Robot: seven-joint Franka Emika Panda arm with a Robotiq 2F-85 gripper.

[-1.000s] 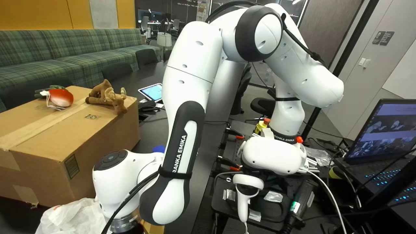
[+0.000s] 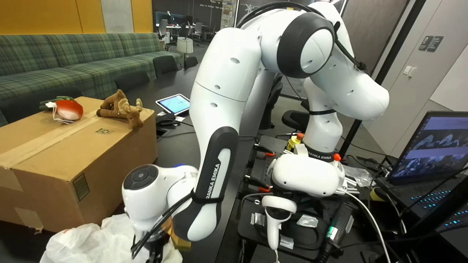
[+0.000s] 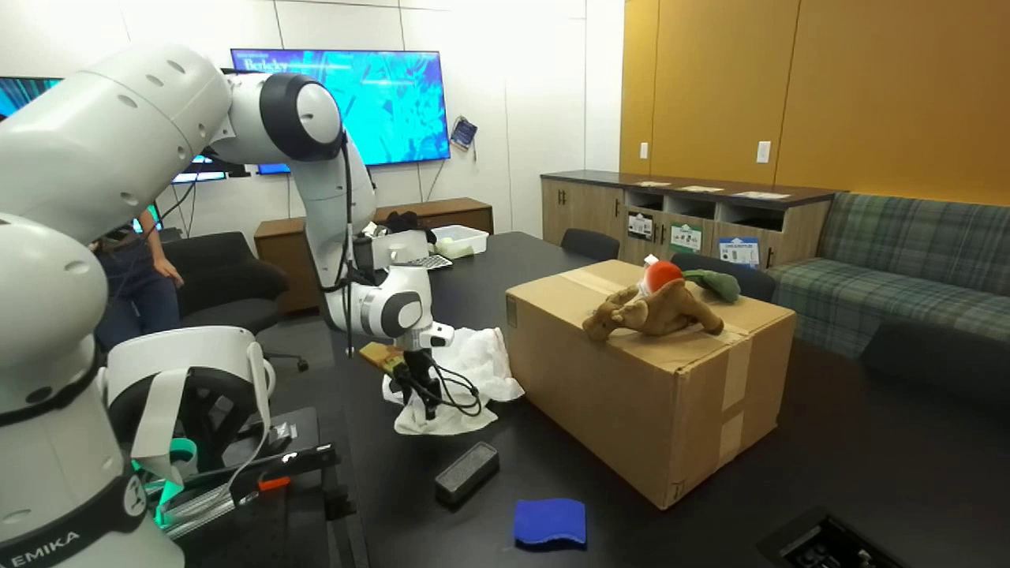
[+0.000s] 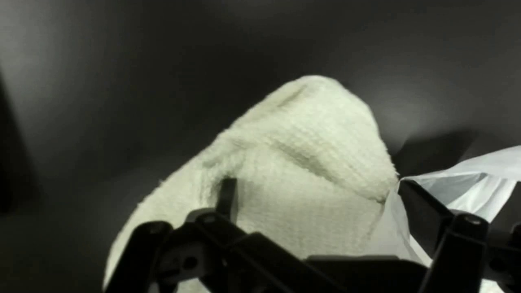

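Observation:
A cream-coloured cloth (image 4: pixel 293 195) lies on the dark table, its rounded corner pointing away in the wrist view. Over it, my gripper is open, one finger (image 4: pixel 227 197) above the cloth and the other by the edge of a thin white plastic bag (image 4: pixel 488 166). Whether the fingers touch the cloth cannot be told. From exterior view 2, the gripper (image 3: pixel 421 405) points down at the cloth (image 3: pixel 445 420), with the crumpled bag (image 3: pixel 483 358) just behind. In exterior view 1 the fingertips are out of sight below the bottom edge.
A large cardboard box (image 3: pixel 587 397) stands beside the bag, bearing a brown plush moose (image 3: pixel 658 314) and a red-and-white toy (image 3: pixel 660 275). A dark eraser (image 3: pixel 466 472) and a blue cloth-like piece (image 3: pixel 551 521) lie on the table. A yellowish block (image 3: pixel 380 356) sits behind the wrist.
In exterior view 1 my hand has shifted to the right and slightly up, and its tilt has changed. More of the white bag now shows, and the blue piece is mostly hidden behind the arm.

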